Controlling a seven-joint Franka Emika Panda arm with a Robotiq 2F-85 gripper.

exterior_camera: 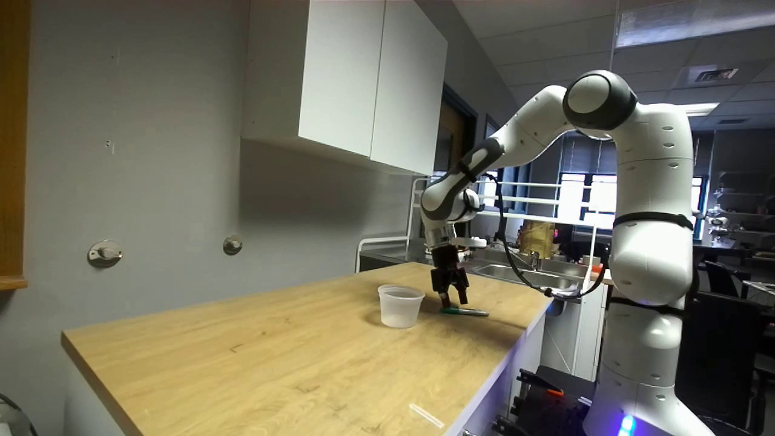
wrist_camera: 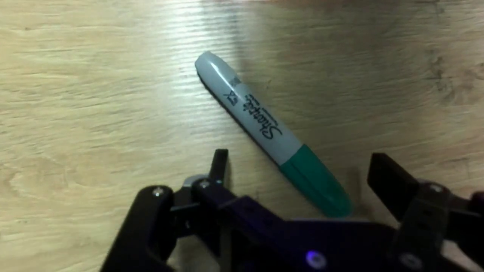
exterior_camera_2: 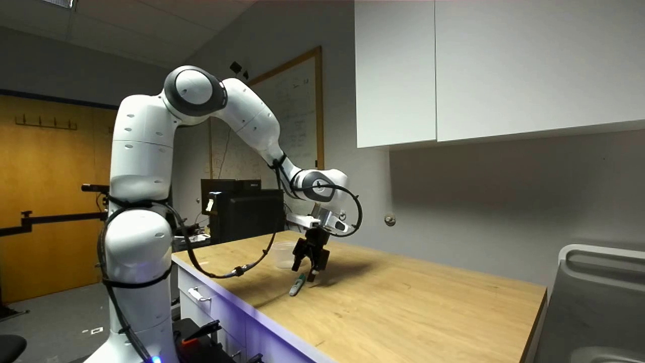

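A grey Sharpie marker with a green cap (wrist_camera: 258, 122) lies flat on the wooden counter, slanting across the wrist view. My gripper is open low over the counter, its two black fingertips on either side of the marker's green end with a gap to each. In exterior view 1 the gripper (exterior_camera: 455, 302) stands just behind the marker (exterior_camera: 465, 312); whether a fingertip touches the wood cannot be told. A translucent plastic tub (exterior_camera: 400, 306) stands upright beside the marker, partly hidden behind the gripper in exterior view 2.
The wooden counter (exterior_camera: 276, 349) is broad and mostly clear. Its front edge (exterior_camera: 501, 363) drops off beside the arm's base. White cabinets (exterior_camera: 349, 80) hang on the wall above, and a sink (exterior_camera: 530, 275) lies past the far end.
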